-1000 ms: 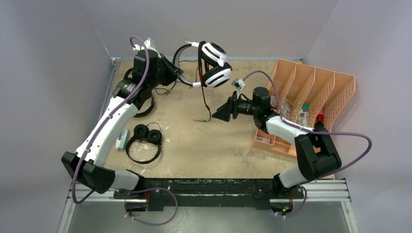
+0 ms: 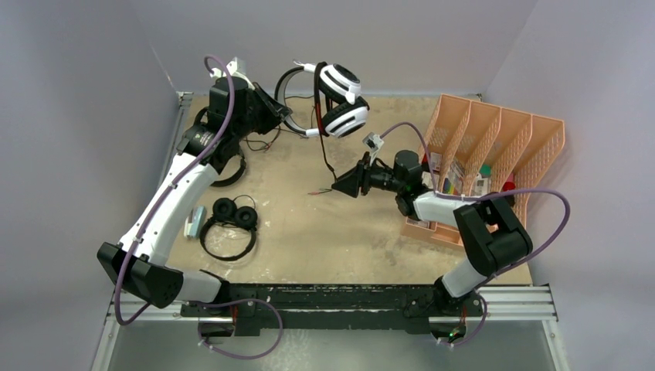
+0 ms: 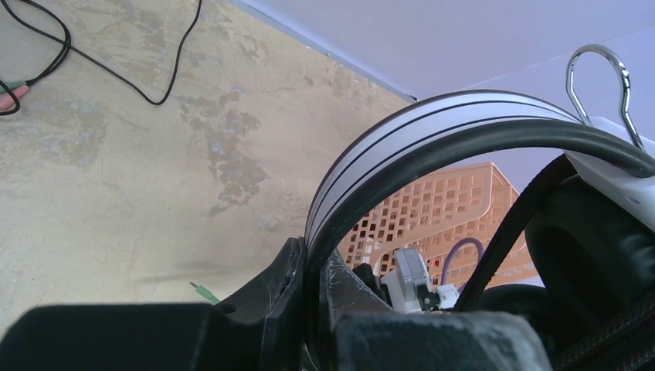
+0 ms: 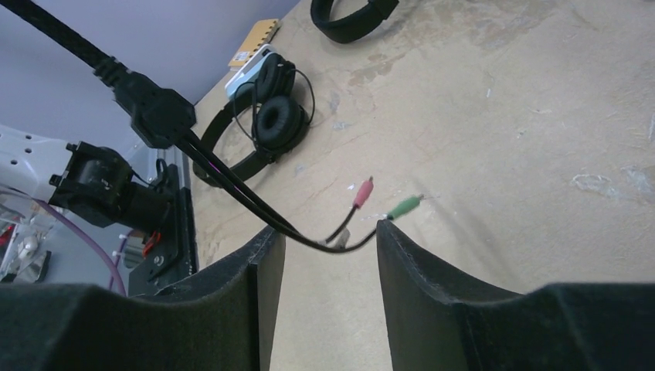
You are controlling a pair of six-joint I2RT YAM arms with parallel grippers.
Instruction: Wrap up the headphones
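Observation:
White-and-black headphones (image 2: 340, 117) hang in the air, their headband (image 3: 402, 147) clamped in my left gripper (image 2: 279, 113). A dark cable (image 2: 325, 158) (image 4: 232, 179) dangles from them and ends in pink and green plugs (image 4: 402, 207). My right gripper (image 2: 341, 185) is part open at the cable's lower end; the cable runs across between its fingertips, and I cannot tell whether they touch it.
Two black headphones (image 2: 230, 239) lie on the left of the board (image 2: 301, 239), with more loose cables behind. An orange divided organiser (image 2: 533, 127) stands on the right. The board's middle front is clear.
My right gripper has moved slightly left onto the lower end of the dangling cable. The left gripper and the held headphones have hardly moved.

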